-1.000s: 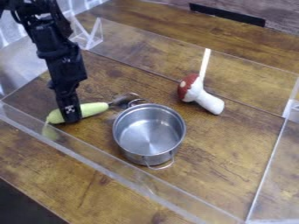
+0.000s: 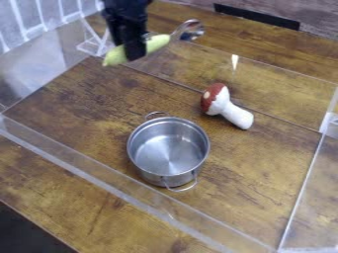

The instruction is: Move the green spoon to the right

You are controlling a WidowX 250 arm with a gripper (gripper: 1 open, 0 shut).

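The green spoon (image 2: 156, 42) is up in the air near the top of the camera view, its pale green handle to the left and its blurred metal bowl to the right. My dark gripper (image 2: 133, 49) is shut on the handle from above. The handle's rear end sticks out to the left of the fingers, and the arm leaves the view at the top. Motion blur softens the fingertips.
A metal pot (image 2: 169, 150) with two handles stands at the middle of the wooden table (image 2: 79, 119). Right of it lies a red and white mushroom-shaped thing (image 2: 227, 106). Clear walls (image 2: 119, 188) border the area. Bare wood lies left of the pot and at the right.
The gripper has risen from the table at the left, carrying the spoon up, away and to the right. Pot and mushroom-shaped thing have stayed in place.
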